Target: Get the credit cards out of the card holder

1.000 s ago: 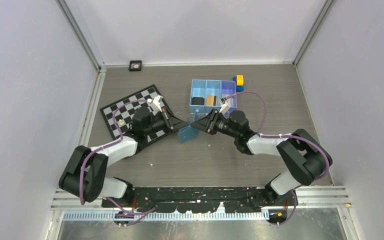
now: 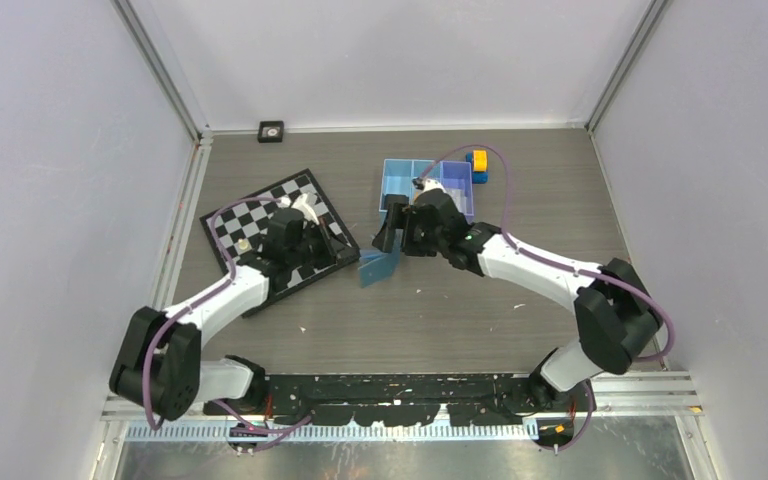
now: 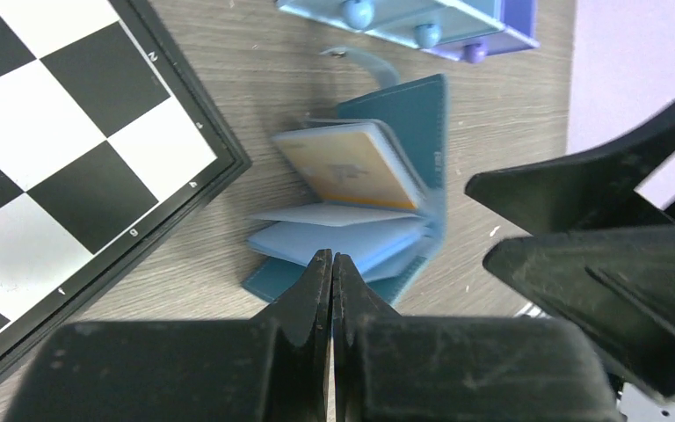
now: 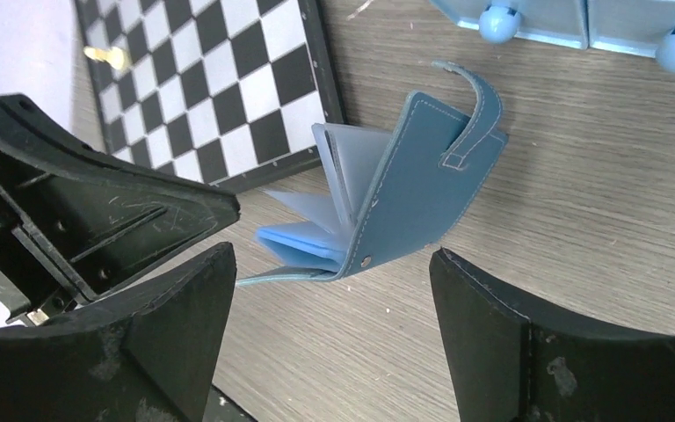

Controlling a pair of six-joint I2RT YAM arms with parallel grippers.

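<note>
The blue card holder (image 2: 374, 270) lies spread open on the table between the two grippers, with cards fanned inside it, seen also from its outer cover (image 4: 422, 185) in the right wrist view. My left gripper is shut, nothing between its fingers, just at the near side of the holder. My right gripper stands open above and to the right of the holder, nothing held.
A chessboard (image 2: 222, 230) in a black frame lies left of the holder. A divided blue tray (image 2: 397, 172) stands behind it, with a yellow-blue object (image 2: 479, 160) beside that. The front right of the table is clear.
My right gripper has risen and turned over the holder, away from where it met it. The left gripper has pulled back slightly to the left.
</note>
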